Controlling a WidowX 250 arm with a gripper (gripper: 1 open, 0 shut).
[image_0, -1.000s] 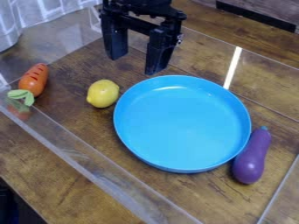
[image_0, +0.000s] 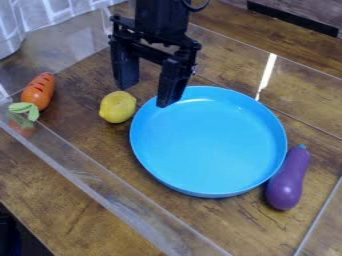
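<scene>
My black gripper (image_0: 147, 78) hangs over the wooden table at the top middle, its two fingers spread apart with nothing seen between them. Just below its left finger lies a yellow lemon (image_0: 118, 107). A blue plate (image_0: 207, 140) fills the middle right, partly under the right finger. A purple eggplant (image_0: 286, 180) rests to the right of the plate, and an orange carrot (image_0: 39, 92) with a green top is at the far left.
A transparent strip (image_0: 94, 185) runs diagonally along the lower left. A white object (image_0: 10, 25) stands at the top left corner. The table's upper right is clear.
My gripper has come down toward the lemon and the plate's left rim, moving slightly left. The objects on the table have not moved.
</scene>
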